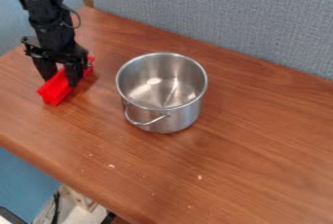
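My black gripper (61, 70) reaches down at the left of the table and is shut on a red object (54, 90), which lies on or just at the wooden surface, partly hidden behind the fingers. To the right of it stands an empty steel pot (162, 93) with a wire handle at its front.
The wooden table (247, 160) is clear to the right and in front of the pot. A grey padded wall (221, 14) runs along the back. The table's front-left edge drops away to a blue area.
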